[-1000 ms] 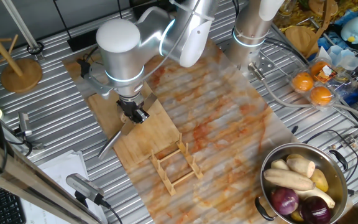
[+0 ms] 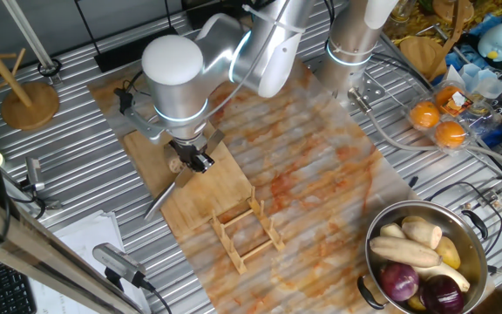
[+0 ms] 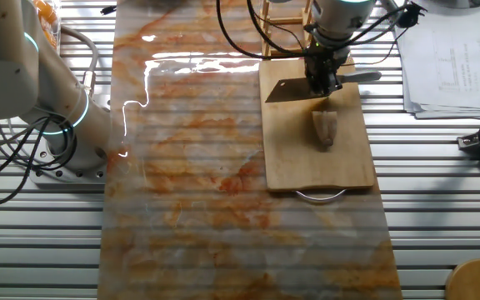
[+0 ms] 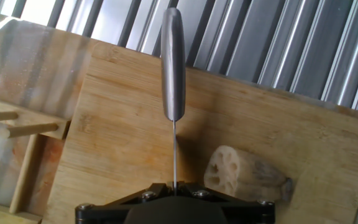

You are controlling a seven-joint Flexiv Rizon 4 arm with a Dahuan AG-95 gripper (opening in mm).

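Observation:
A knife is pinched by its blade in my gripper, whose fingers are shut on it. In the wrist view its grey handle (image 4: 173, 62) points away from the fingers, and the thin blade edge runs down between them. Exterior view 2 shows the broad dark blade (image 3: 290, 90) on the other side of the gripper (image 3: 325, 87), over the wooden cutting board (image 3: 307, 171). Beside the blade lies a cut piece of lotus root (image 4: 247, 174), its holed face toward the knife. Whether the blade touches the board I cannot tell.
A wooden rack (image 2: 247, 237) stands at the board's end. To the right, a steel pot (image 2: 380, 270) holds several vegetables. Papers (image 3: 447, 62) lie to the right of the board in exterior view 2, while the marbled mat (image 3: 190, 183) is largely clear.
Gripper and knife have shifted slightly to the right in exterior view 1, the handle end moving with them. The board, rack and pot stay where they were.

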